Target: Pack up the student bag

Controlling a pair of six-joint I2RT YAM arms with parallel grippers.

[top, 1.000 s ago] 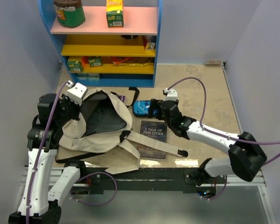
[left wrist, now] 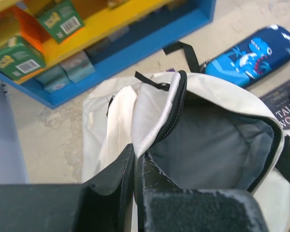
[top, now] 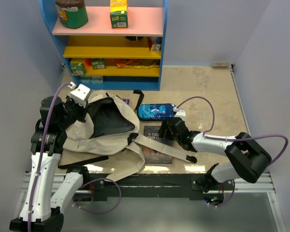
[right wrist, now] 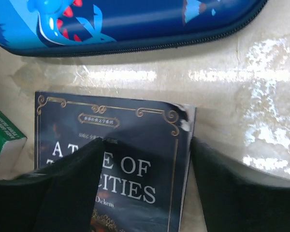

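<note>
The beige bag lies on the floor with its dark grey compartment gaping. In the left wrist view my left gripper is shut on the bag's zippered edge, holding it up. A black book, "A Tale of Two Cities", lies flat, partly beneath a bag strap in the top view. My right gripper is open above the book's upper part, its fingers on either side of the right edge; contact cannot be told. Behind the book rests a blue dinosaur pencil case.
A blue-framed shelf with snack boxes stands at the back. A bag strap runs across the book. Near the book's left side sits a green box. Bare floor stretches out at the right.
My right gripper has come forward from the pencil case to the book. My left gripper moved right and slightly back, the bag edge and straps shifting with it.
</note>
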